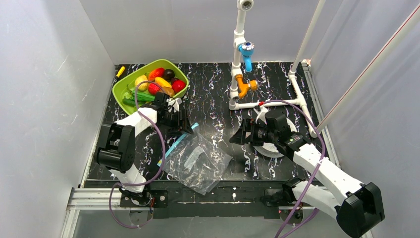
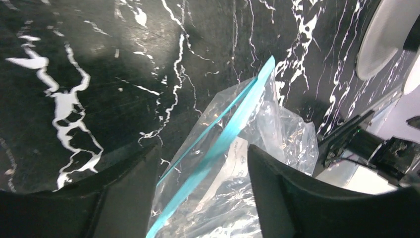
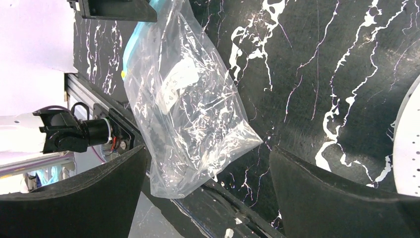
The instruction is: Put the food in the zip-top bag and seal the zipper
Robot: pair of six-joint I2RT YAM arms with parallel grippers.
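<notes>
A clear zip-top bag [image 1: 198, 161] with a blue zipper strip [image 2: 223, 141] lies flat and empty on the dark marbled table, slanted in the top view. My left gripper [image 1: 186, 125] is over the strip's far end. In the left wrist view the fingers [image 2: 126, 178] stand apart, with the strip visible in the gap and nothing clamped. A slit shows along the bag's mouth there. My right gripper [image 1: 241, 132] hangs open and empty to the right of the bag. Food, including a red tomato [image 1: 179, 86] and green cucumbers [image 1: 140, 97], fills the green basket [image 1: 118, 91].
Partly under the right arm sits a white round perforated plate [image 1: 270, 150]. Behind it rises a white pipe stand with a blue tap [image 1: 247, 57] and an orange tap [image 1: 243, 87]. Bare table lies between the basket and the stand.
</notes>
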